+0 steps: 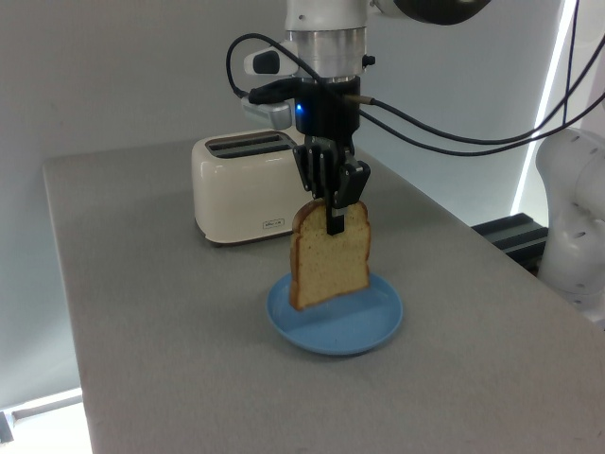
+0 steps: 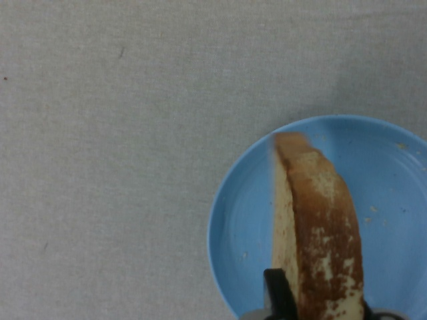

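Note:
A slice of bread (image 1: 331,260) hangs upright from my gripper (image 1: 336,213), which is shut on its top edge. The slice is over the blue plate (image 1: 378,322), its lower edge low over the plate; whether it touches cannot be told. In the wrist view the crust of the bread (image 2: 323,240) fills the lower right, above the plate (image 2: 233,227), and mostly hides my fingers.
A cream toaster (image 1: 236,199) stands behind the plate on the grey table (image 1: 170,340). The table's left and front areas are clear. A white robot arm (image 1: 572,218) stands past the right edge, and cables cross the upper right.

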